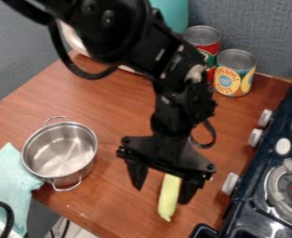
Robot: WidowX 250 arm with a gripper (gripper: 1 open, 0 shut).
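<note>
My black gripper (163, 181) is low over the wooden table, its fingers spread apart on either side of a pale yellow elongated object (168, 197), possibly a corn cob or banana, whose upper part is hidden under the gripper. Whether the fingers touch it I cannot tell. The gripper looks open.
A steel pot (59, 150) sits left on the table (105, 112), beside a light blue cloth (12, 172). A black stove (267, 181) fills the right side. Two cans, red (202, 40) and yellow (234, 72), stand at the back.
</note>
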